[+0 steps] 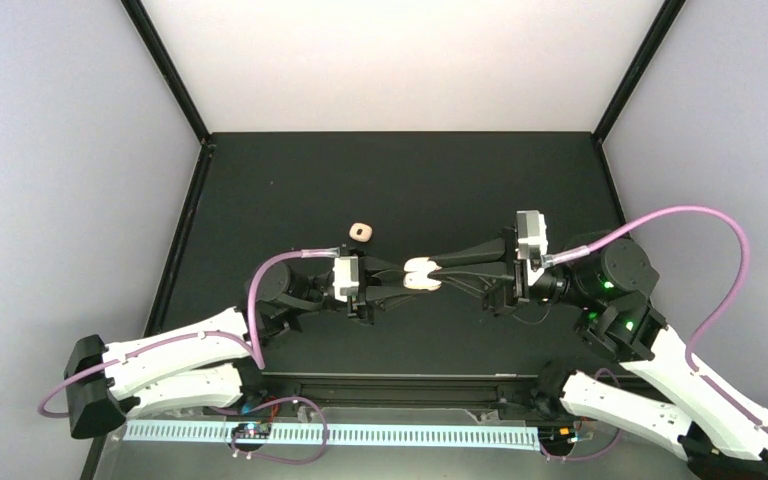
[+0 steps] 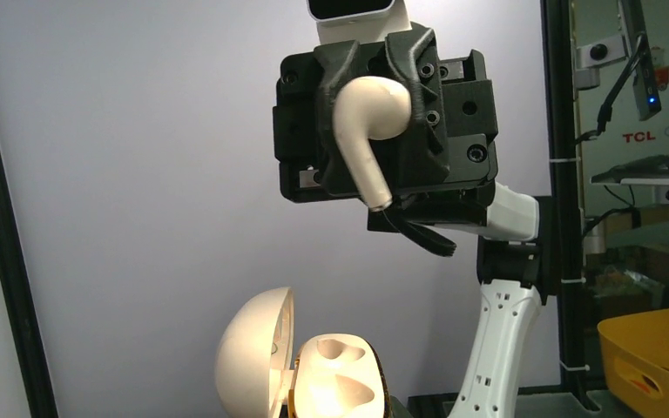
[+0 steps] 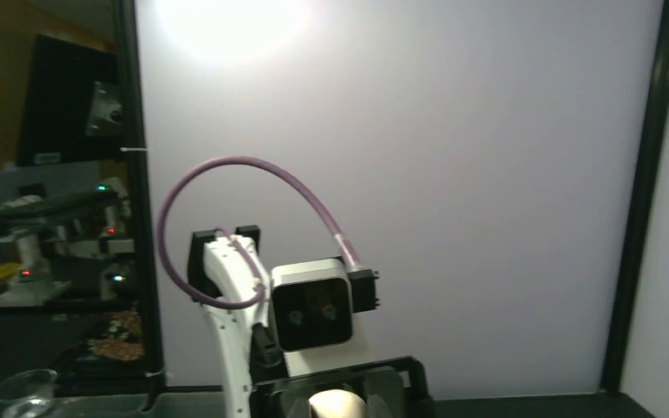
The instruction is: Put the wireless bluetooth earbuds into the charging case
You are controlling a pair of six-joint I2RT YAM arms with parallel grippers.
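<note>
My left gripper point(image 1: 396, 282) is shut on the open white charging case point(image 1: 417, 282); in the left wrist view the case's lid point(image 2: 244, 353) stands upright at left and the body point(image 2: 335, 387) shows two hollows facing up. My right gripper is shut on a white earbud point(image 2: 371, 109), held stem-down above and just beyond the case. In the top view the two grippers meet nearly tip to tip, so the earbud there is hard to separate from the case.
A small cream square object point(image 1: 360, 231) lies on the black table point(image 1: 290, 170) behind the grippers. The back of the table is clear.
</note>
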